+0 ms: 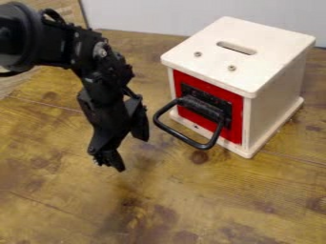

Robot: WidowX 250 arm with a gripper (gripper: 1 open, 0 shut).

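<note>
A white wooden box (274, 95) with a red front panel (184, 82) stands at the right, a slot and two screws on its top. A black loop handle (184, 137) sticks out from a black mount on the red panel. My black gripper (124, 143) points down at the left of the handle, apart from it, its fingers open with nothing visible between them.
The wooden floor (152, 200) is clear in front and to the left. A white wall (178, 11) runs along the back, with a cardboard piece at the far left.
</note>
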